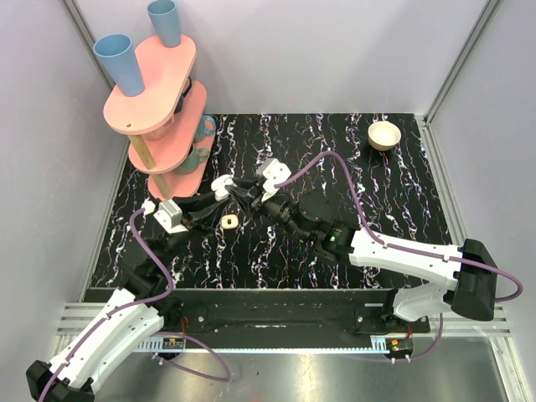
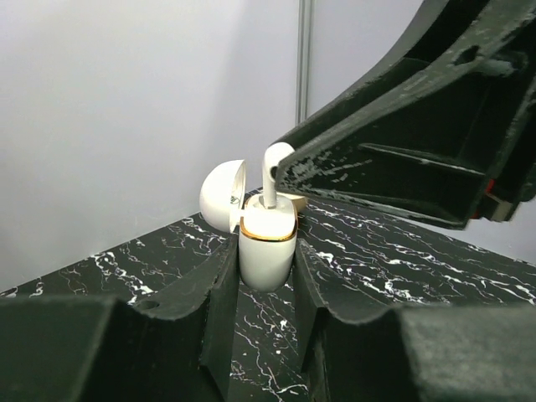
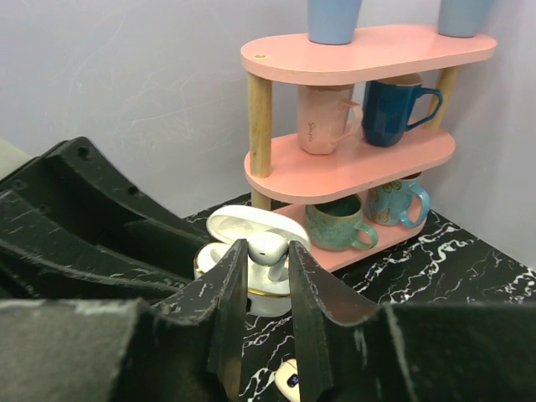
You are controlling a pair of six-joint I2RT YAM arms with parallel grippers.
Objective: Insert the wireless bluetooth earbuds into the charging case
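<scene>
The white charging case (image 2: 266,255), lid open, is held between the fingers of my left gripper, shut on it. A white earbud (image 2: 276,159) stands upright in it. My right gripper meets it from the other side, its fingertips around the earbud's round head (image 3: 268,245); whether they grip it is unclear. In the top view both grippers meet over the black marble worktop left of centre.
A pink tiered shelf (image 1: 138,107) with mugs and blue cups stands back left. A small cream item (image 1: 229,221) lies below the grippers. A bowl (image 1: 383,134) sits back right; the marble around it is clear.
</scene>
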